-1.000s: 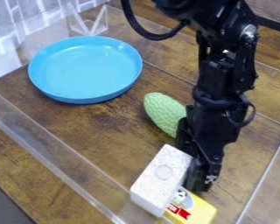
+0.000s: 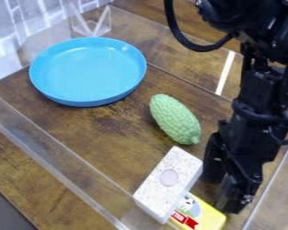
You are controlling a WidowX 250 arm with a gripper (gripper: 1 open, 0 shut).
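Note:
My black gripper (image 2: 233, 171) is low on the right side of the view, just right of a white speckled block (image 2: 168, 182). A yellow box (image 2: 200, 216) with a red label lies at the bottom, partly behind the block. A green corn-like object (image 2: 175, 118) lies above the block, left of my arm. The space between my fingertips is dark and hard to make out.
A blue plate (image 2: 87, 70) sits at the upper left on the wooden table (image 2: 68, 153). Clear plastic panels run along the left side. The table's left middle is free.
My gripper and arm have shifted to the right, away from the green object, which now shows fully. The other objects look in about the same places.

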